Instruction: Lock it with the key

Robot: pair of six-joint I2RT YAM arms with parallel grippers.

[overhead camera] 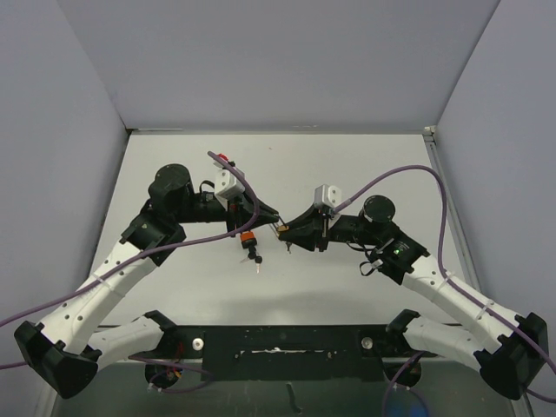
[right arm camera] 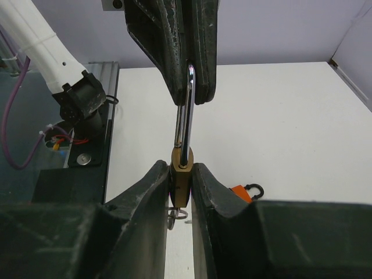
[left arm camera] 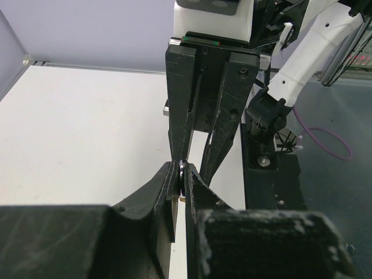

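Observation:
A brass padlock (right arm camera: pixel 181 183) with a long silver shackle is held in my right gripper, which is shut on its body; a key ring hangs below it. My left gripper is shut on the top of the shackle (right arm camera: pixel 189 99), above the brass body in the right wrist view. In the top view both grippers meet near the table's middle. Whether a key is in the lock is unclear.
An orange padlock (right arm camera: pixel 241 193) with a black shackle and keys lies on the white table (overhead camera: pixel 365 165) below. A red item (overhead camera: pixel 222 158) sits farther back. The table's front and right are clear.

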